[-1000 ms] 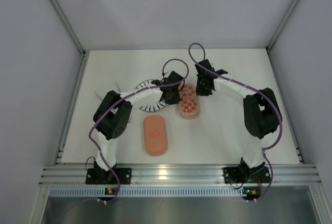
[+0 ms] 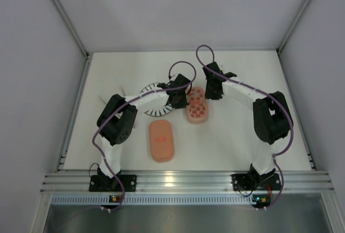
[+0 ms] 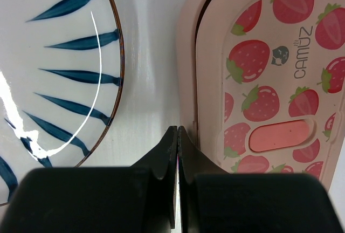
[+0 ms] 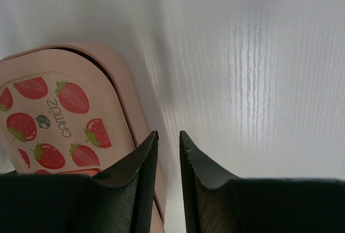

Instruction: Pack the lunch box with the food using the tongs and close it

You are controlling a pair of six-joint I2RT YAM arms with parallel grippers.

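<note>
A pink lunch box with a strawberry-print lid (image 2: pixel 197 107) rests on the table between my two grippers. In the left wrist view, my left gripper is shut, its tips close against the long side of the box (image 3: pixel 259 71); I cannot tell whether they touch it. Nothing shows between those fingers. On the opposite side, my right gripper stands partly open with an empty gap, its left finger (image 4: pixel 145 160) overlapping the side of the box (image 4: pixel 59 109) in view.
A striped white plate (image 2: pixel 158 111) lies under my left forearm, its rim (image 3: pixel 119 55) near the box. A plain pink-orange lid or box (image 2: pixel 161 141) sits front left. Thin utensils (image 2: pixel 122 90) lie partly hidden at far left. The table's right side is mostly clear.
My right gripper has shifted slightly to the right and away from the box. The left arm and the lunch box look unmoved.
</note>
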